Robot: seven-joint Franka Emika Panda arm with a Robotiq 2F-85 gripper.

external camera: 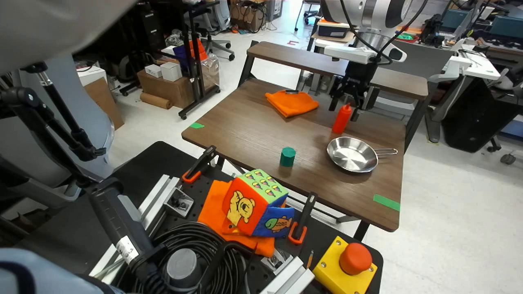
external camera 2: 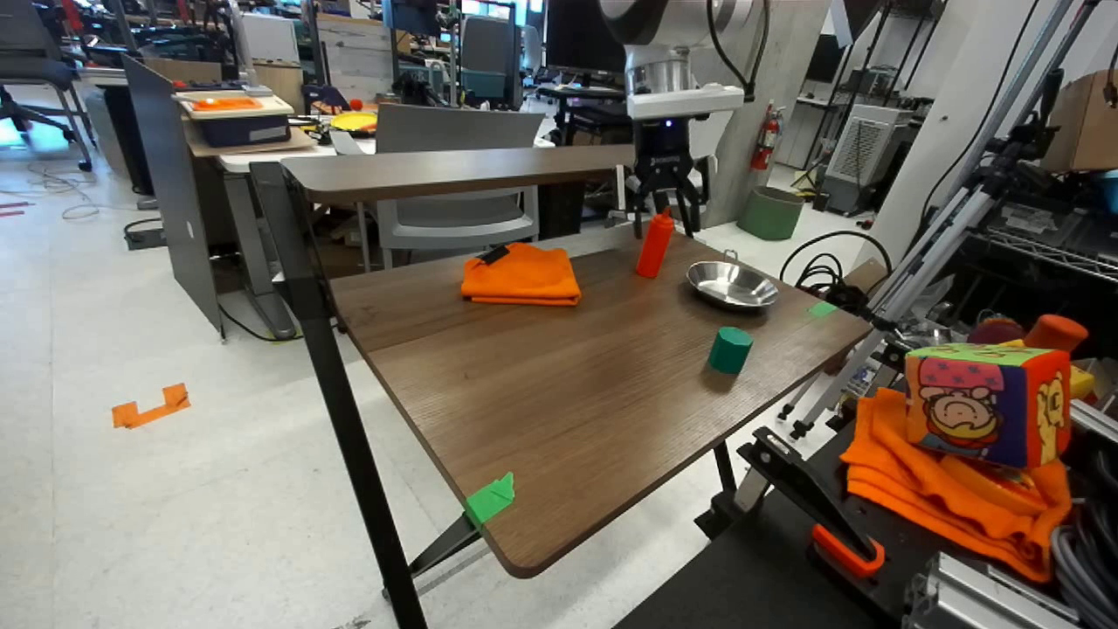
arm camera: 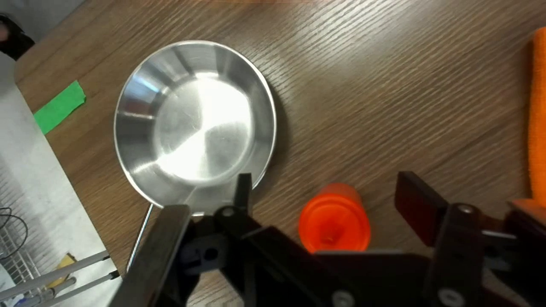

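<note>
My gripper is open, pointing down, with its two fingers on either side of the red squeeze bottle (arm camera: 335, 220). In exterior view 1 the bottle (external camera: 341, 119) stands upright on the brown table, its tip reaching up between the fingers. Neither finger touches it; in the wrist view there is a gap on both sides. A shiny steel pan (external camera: 352, 154) lies close by, its handle toward the table's right edge. The green cylinder (external camera: 287, 157) stands near the table's front edge. Folded on the far side is an orange cloth (external camera: 291, 103) with a dark object on top.
Behind the gripper, a raised shelf (external camera 2: 461, 174) runs along the table's back. Green tape strips (external camera: 387, 201) mark the table's corners. The front left of the table is bare but for the tape. A soft picture cube (external camera: 257, 201) sits on the separate black table in front.
</note>
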